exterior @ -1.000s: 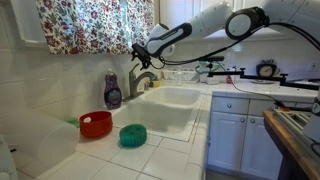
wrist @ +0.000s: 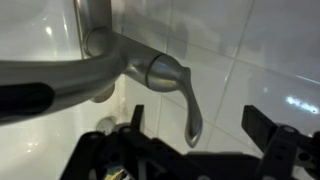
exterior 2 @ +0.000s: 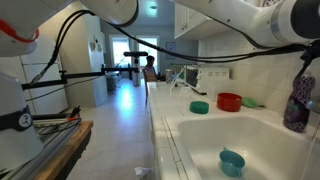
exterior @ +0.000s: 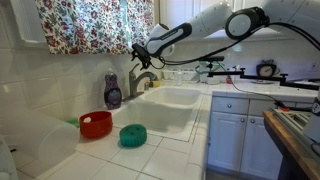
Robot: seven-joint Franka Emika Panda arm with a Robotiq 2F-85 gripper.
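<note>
My gripper is open, its two dark fingers apart at the bottom of the wrist view. Between and beyond them shows the metal faucet's lever handle, slim and rounded at its end. Contact between fingers and lever does not show. The thick faucet spout crosses the left of that view. In exterior view 1 my gripper hangs just above the faucet, at the back edge of the white sink. A teal cup lies in the basin in exterior view 2.
A dark soap bottle stands by the wall, close to the faucet. A red bowl and a green round object sit on the tiled counter. The patterned curtain hangs near the arm.
</note>
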